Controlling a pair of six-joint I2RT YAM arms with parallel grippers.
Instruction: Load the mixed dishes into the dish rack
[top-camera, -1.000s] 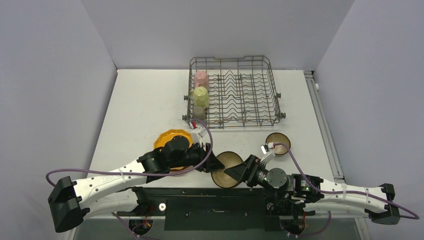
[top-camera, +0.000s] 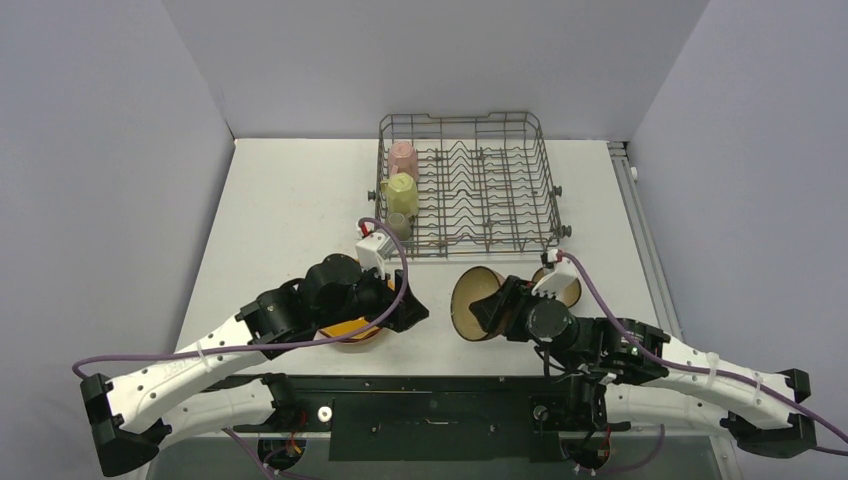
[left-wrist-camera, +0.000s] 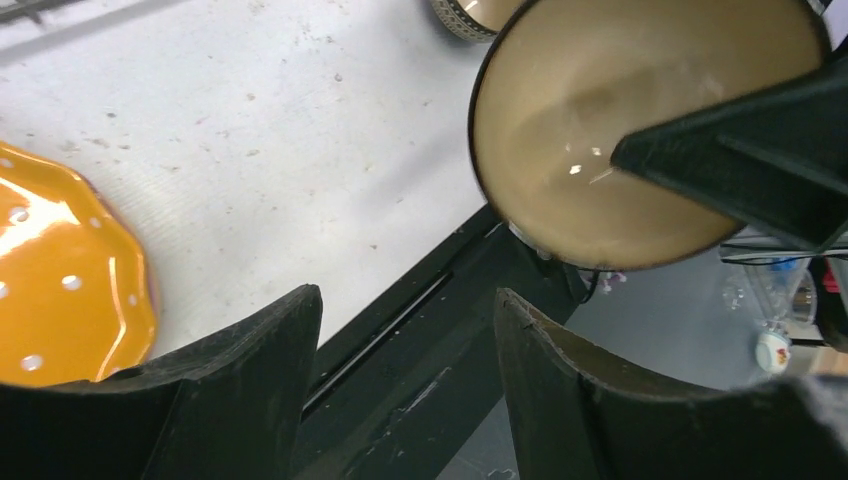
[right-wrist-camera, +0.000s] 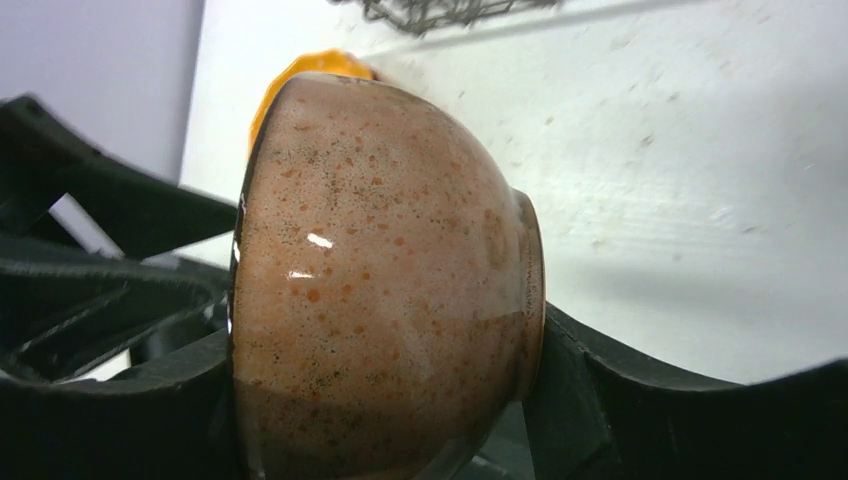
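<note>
A tan-and-brown bowl (top-camera: 465, 302) hangs tilted on its side above the front of the counter. My right gripper (top-camera: 490, 310) is shut on it, one finger inside the bowl and the other against its base; the speckled outside of the bowl (right-wrist-camera: 380, 270) fills much of the right wrist view. To the left, my left gripper stands open, nothing between its fingers, apart from the bowl. An orange scalloped plate (left-wrist-camera: 60, 280) lies beneath the left arm, mostly hidden in the top view. The wire dish rack (top-camera: 470, 190) stands at the back.
Along the rack's left side stand a pink cup (top-camera: 403, 158), a yellow-green mug (top-camera: 400, 195) and a greyish cup (top-camera: 398, 226). The rack's middle and right are empty. A second bowl (top-camera: 572, 292) sits at right, partly under the right arm.
The right gripper has carried the bowl up and towards the rack, tilting it further. The left gripper has drawn away from the bowl to the left.
</note>
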